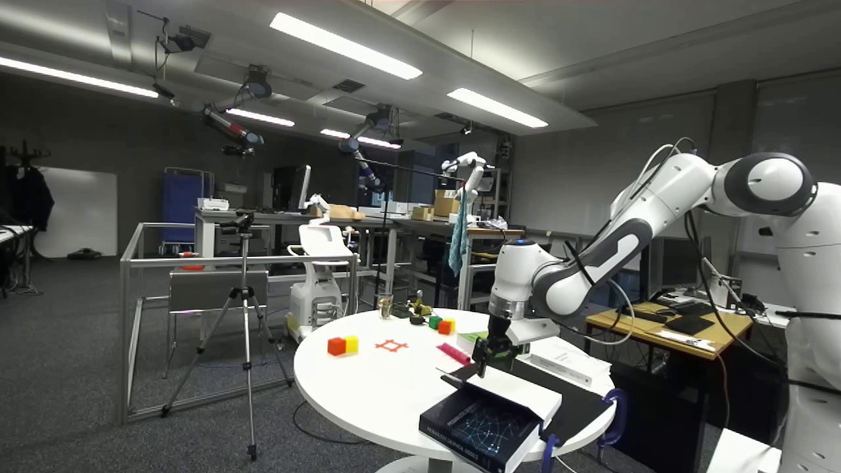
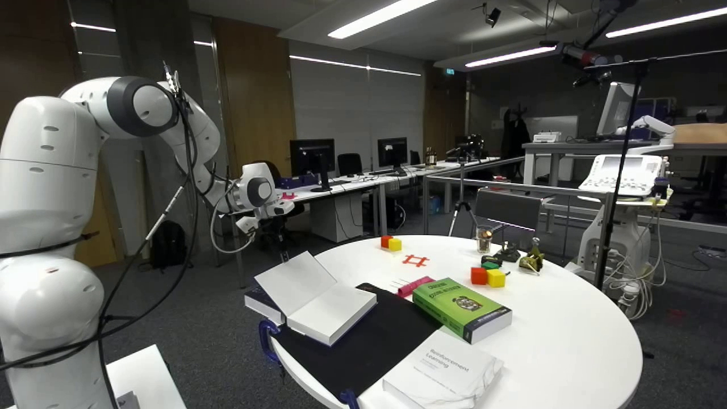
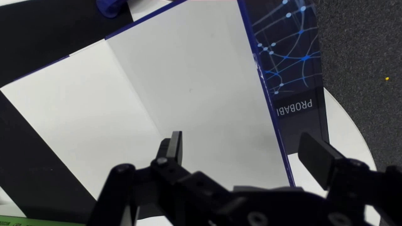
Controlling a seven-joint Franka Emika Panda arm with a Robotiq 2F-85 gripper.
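An open book [image 2: 331,308] lies with blank white pages up on a black mat [image 2: 361,354]. Its raised cover [image 3: 196,90], white inside with a dark blue edge, leans towards a dark blue book [image 1: 482,429] with a network pattern. In the wrist view my gripper is open, with its fingers spread wide. One finger [image 3: 175,147] overlaps the fold between page and cover; the other [image 3: 316,158] appears past the cover's outer edge. Whether either touches the book cannot be told. Exterior view 2 shows the gripper beyond the cover's far end.
On the round white table [image 2: 565,327] lie a green book [image 2: 460,303], a white book [image 2: 443,371] and a pink roll [image 2: 414,286]. Coloured cubes [image 2: 487,276] and small items stand farther off. Blue clamps [image 2: 267,341] grip the table edge beside the mat.
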